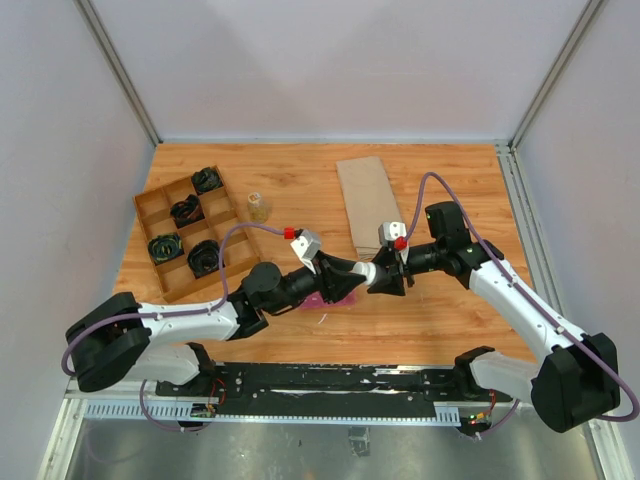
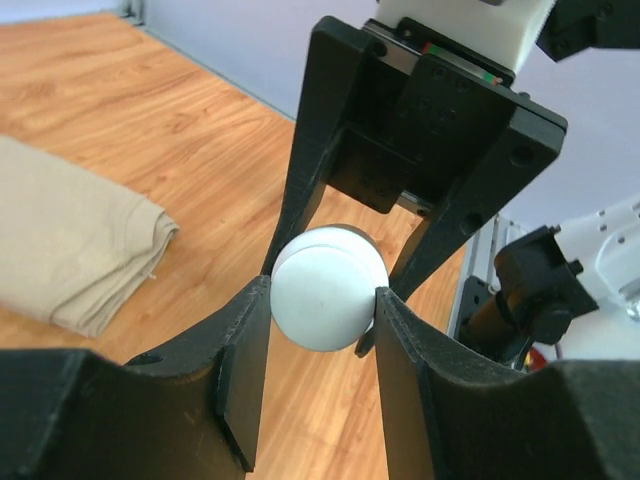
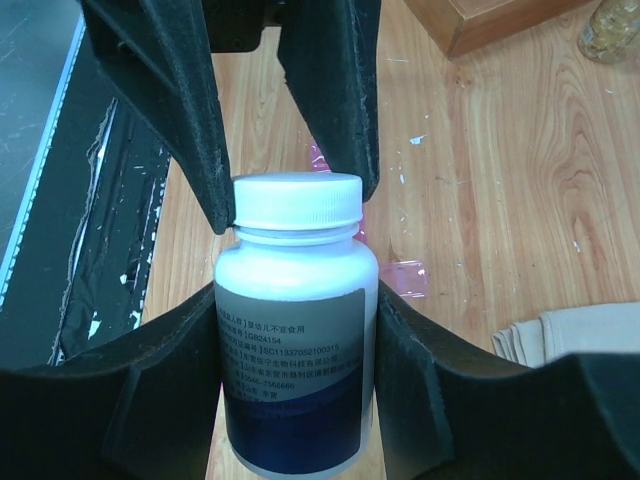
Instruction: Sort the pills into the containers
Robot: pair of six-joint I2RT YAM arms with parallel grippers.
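A white pill bottle (image 3: 292,340) with a grey and dark blue label is held in mid-air, cap up in the right wrist view. My right gripper (image 1: 376,274) is shut on its body. Around the white cap (image 2: 324,290), my left gripper is shut, its fingers (image 3: 345,120) touching the cap's sides. A pink pill box (image 3: 404,278) lies on the table beneath, mostly hidden by the arms. Whether the cap has loosened cannot be seen; it sits level on the neck.
A wooden tray (image 1: 160,214) with several black coiled items stands at the left. Beside it is a clear jar (image 1: 258,208) with yellowish contents. A folded beige cloth (image 1: 368,200) lies at the back centre. The table's right side is clear.
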